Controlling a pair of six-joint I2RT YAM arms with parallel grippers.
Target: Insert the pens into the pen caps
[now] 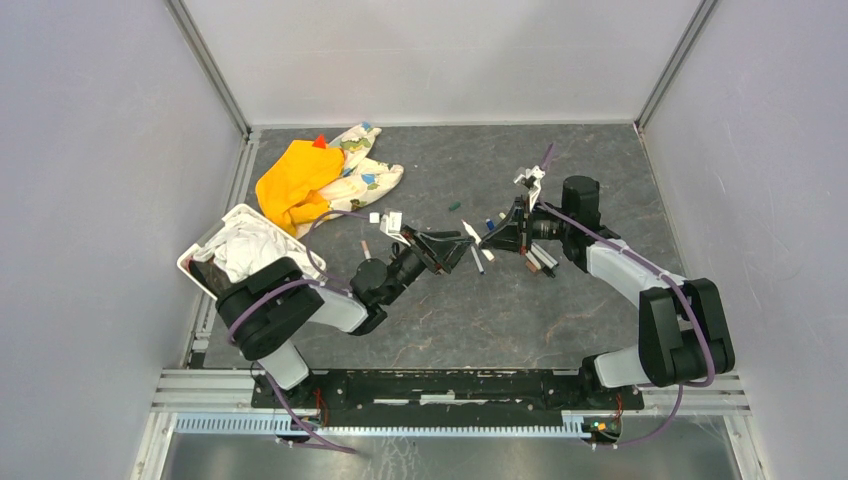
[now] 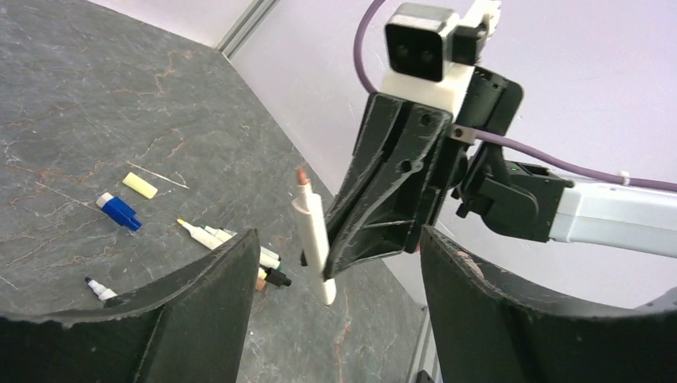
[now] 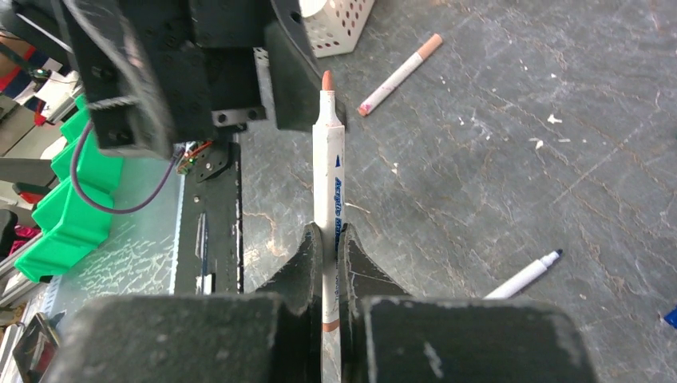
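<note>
A white pen with an orange-brown tip (image 3: 328, 159) is pinched by my right gripper, its bare tip pointing away from the fingers. In the left wrist view that pen (image 2: 311, 227) stands ahead, beyond the fingers of my left gripper, which is parted with nothing between. From above, the left gripper (image 1: 458, 248) is close to the pen's left side. On the table lie a blue cap (image 2: 119, 211), a yellow cap (image 2: 140, 185), a dark-tipped pen (image 2: 100, 289) and a yellow-tipped pen (image 2: 199, 233). A green cap (image 1: 455, 206) lies farther back.
Several pens (image 1: 542, 258) lie together under the right arm. An orange-capped pen (image 3: 401, 73) lies near the white basket (image 1: 250, 211). Orange and patterned cloths (image 1: 300, 180) fill the back left. The front middle of the table is clear.
</note>
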